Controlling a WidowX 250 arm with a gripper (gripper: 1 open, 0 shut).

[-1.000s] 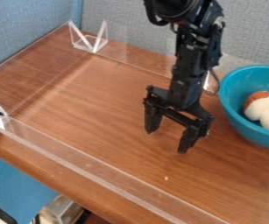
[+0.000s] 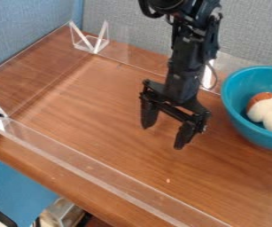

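My black gripper hangs low over the wooden tabletop, right of centre, with its two fingers spread open and nothing between them. To its right is a blue bowl, partly cut off by the view's edge, holding a plush toy mushroom with a brown cap and pale stem.
Clear low walls with white corner brackets bound the tabletop. A grey padded wall stands behind. Bare wood stretches left and in front of my gripper. Beyond the near-left edge lie blue and metal items, unclear.
My gripper has shifted slightly to the left over the last second. The bowl and toy have not moved.
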